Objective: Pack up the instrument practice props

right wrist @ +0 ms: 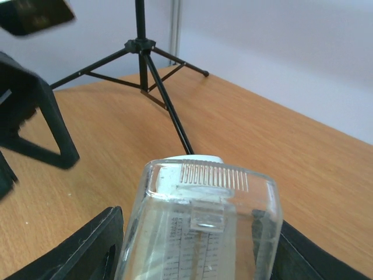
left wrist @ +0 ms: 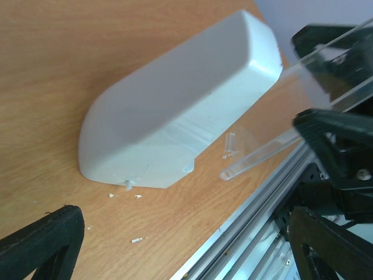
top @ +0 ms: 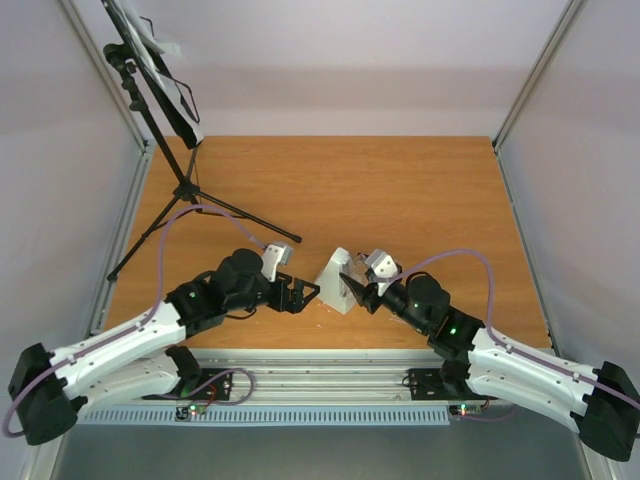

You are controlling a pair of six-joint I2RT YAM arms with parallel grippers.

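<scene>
The white wedge-shaped metronome is near the table's front, its scale face [right wrist: 192,239] seen through a clear plastic cover [right wrist: 233,195] in the right wrist view. My right gripper [top: 355,273] is shut on that cover, one finger [right wrist: 108,239] against each side. Seen from the left wrist, the cover [left wrist: 265,154] hangs in front of the metronome's face, tilted; whether they touch, I cannot tell. On the metronome's other side stands my left gripper [top: 308,293], open, its fingers [left wrist: 58,233] wide apart and nothing between them.
A black tripod stand [top: 186,190] occupies the back left, with one leg reaching toward the table's middle. Small white fragments [left wrist: 137,240] lie by the metronome's base. The wooden table [top: 400,190] is otherwise clear at the back and right.
</scene>
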